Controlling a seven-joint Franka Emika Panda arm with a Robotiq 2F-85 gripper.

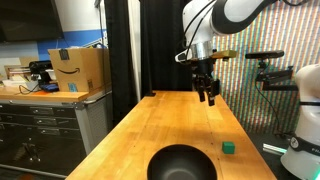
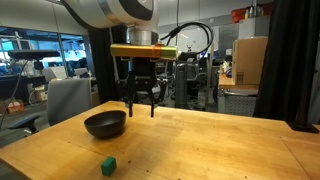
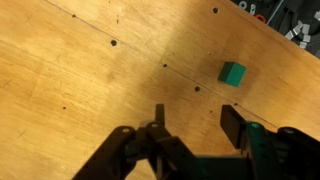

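Observation:
A small green block (image 1: 228,147) lies on the wooden table, to the right of a black bowl (image 1: 181,163) in exterior view 1. In exterior view 2 the same block (image 2: 108,165) is near the front edge and the bowl (image 2: 105,124) stands farther back. My gripper (image 1: 206,99) hangs well above the tabletop, fingers pointing down. It is open with nothing between its fingers. From the wrist view, the block (image 3: 232,73) sits ahead of the right finger (image 3: 232,122), apart from it. No bowl shows in that view.
Much of the wooden table (image 1: 165,115) is bare. A grey chair (image 2: 68,100) stands beside it. Dark curtains (image 1: 121,55) hang behind, and a cardboard box (image 1: 78,70) rests on a cabinet. Some tools or cables (image 3: 300,35) lie past the table's edge.

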